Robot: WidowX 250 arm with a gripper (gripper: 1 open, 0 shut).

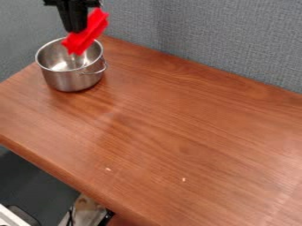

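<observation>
A steel pot (pixel 70 77) with a side handle sits at the far left of the wooden table. Held in the air over its back part is a red block (pixel 86 32), tilted, in the black gripper (pixel 78 26) at the top left edge of the view. The gripper is shut on the block; its upper part is cut off by the frame.
The wooden table (pixel 189 132) is otherwise bare apart from small specks. A grey padded wall (pixel 213 44) runs along the back. The front left edge drops to a dark floor with some items below.
</observation>
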